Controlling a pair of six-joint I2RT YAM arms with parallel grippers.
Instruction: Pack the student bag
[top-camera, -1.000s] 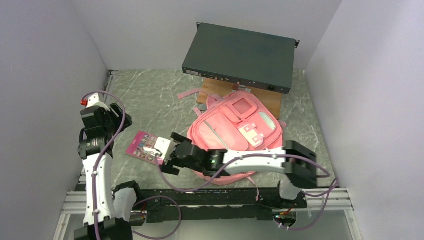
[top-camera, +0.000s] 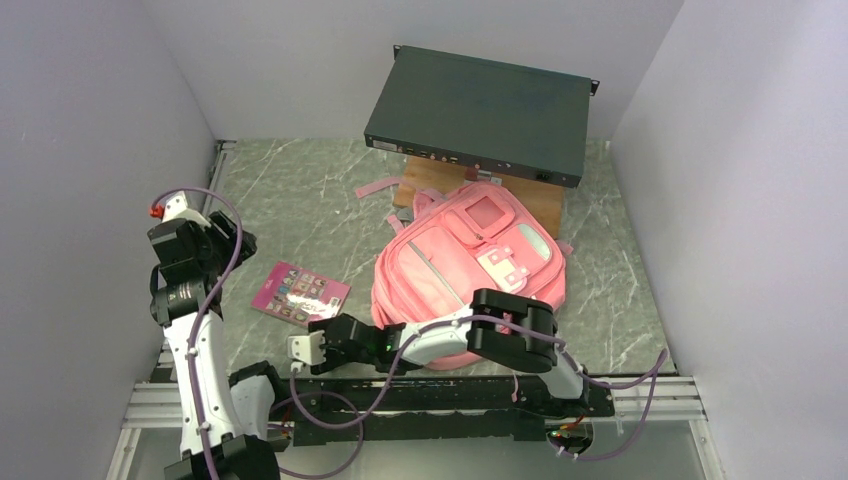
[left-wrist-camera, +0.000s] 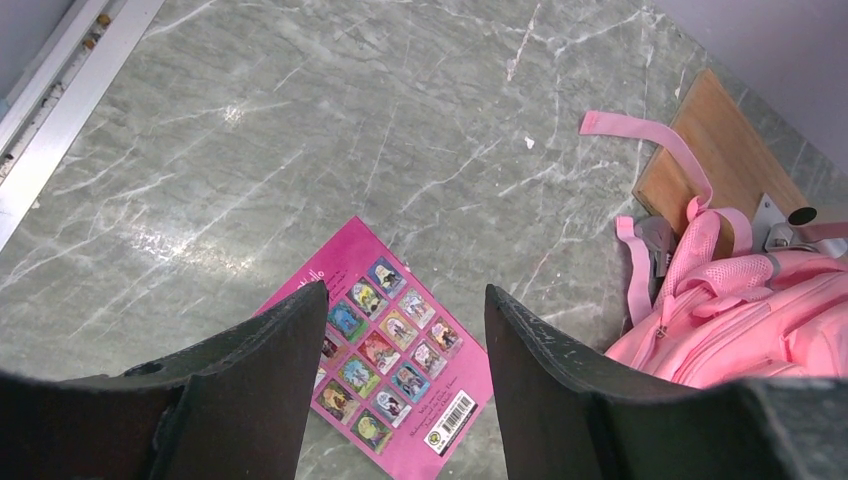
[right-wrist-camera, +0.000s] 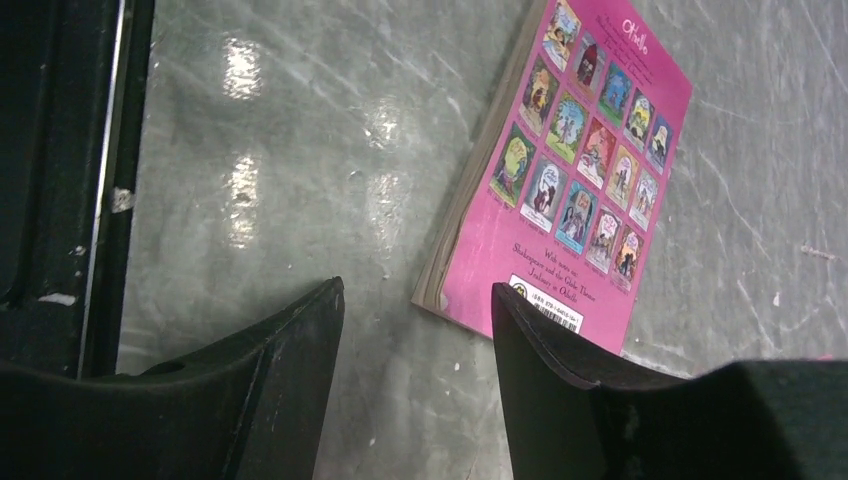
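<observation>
A pink book (top-camera: 300, 293) with rows of small cover pictures lies flat on the grey marbled table, left of the pink school bag (top-camera: 450, 255). The bag rests on its back with its front pockets upward. My right gripper is low by the book's near corner, fingers apart; one fingertip (right-wrist-camera: 510, 310) overlaps that corner in view, and whether it touches is unclear. Nothing is held there. My left gripper stands open and empty at the table's left side, with the book seen beyond its fingers.
Behind the bag are a wooden board (top-camera: 545, 205) and a large dark box (top-camera: 480, 105). A black rail (right-wrist-camera: 65, 180) runs along the table's front edge, close to the right gripper. The back left of the table is clear.
My right gripper has come down toward the front edge and away from over the book, its fingers narrower than before. The left arm shifted slightly left. Book and bag look unmoved.
</observation>
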